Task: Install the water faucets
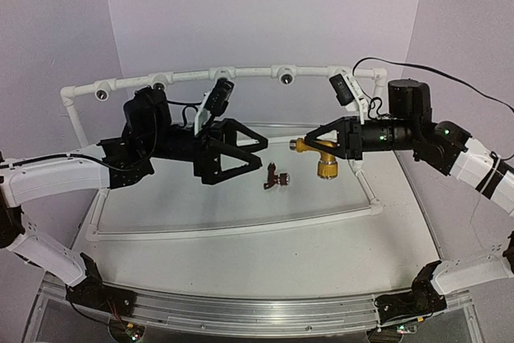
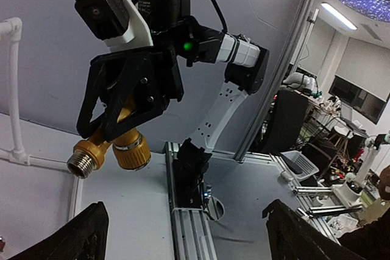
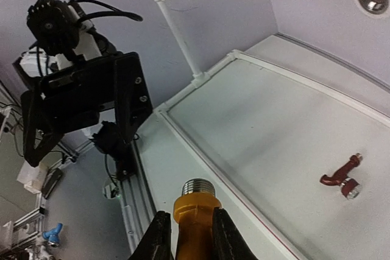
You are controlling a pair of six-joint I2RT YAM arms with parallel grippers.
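Observation:
In the top view my right gripper (image 1: 315, 142) is shut on a yellow faucet (image 1: 327, 168), raised above the table. The faucet's threaded end (image 3: 198, 186) points forward between the fingers in the right wrist view, and its wider collar (image 2: 133, 150) hangs beneath the fingers in the left wrist view. To its left, my left gripper (image 1: 259, 153) faces it, wide open and empty. A dark red faucet (image 1: 277, 177) lies on the board between the two arms. The white pipe frame (image 1: 250, 72) runs along the back with several metal-lined outlets, such as one socket (image 1: 286, 79).
White pipe edging (image 1: 185, 234) borders the board. Bare table (image 1: 241, 264) lies in front of it, up to the metal rail (image 1: 257, 323). Part of the back pipe is hidden behind the arms and their wrist cameras.

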